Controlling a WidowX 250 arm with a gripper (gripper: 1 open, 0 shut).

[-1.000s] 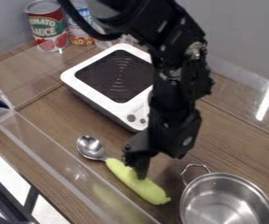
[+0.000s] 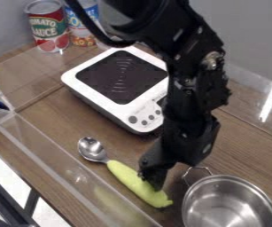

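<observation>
The black gripper reaches down from the top of the view to a yellow-green elongated object lying on the wooden counter. Its fingertips are at the middle to lower-right part of that object. A metal spoon lies at the upper-left end of the yellow object. A steel pot with a wire handle stands to the right.
A white hot plate sits behind. Cans, including a tomato sauce can, stand at the back left. A clear barrier runs along the left front, and a wall closes the back.
The gripper has shifted slightly right and lower along the yellow object since one second ago. The other things look unmoved.
</observation>
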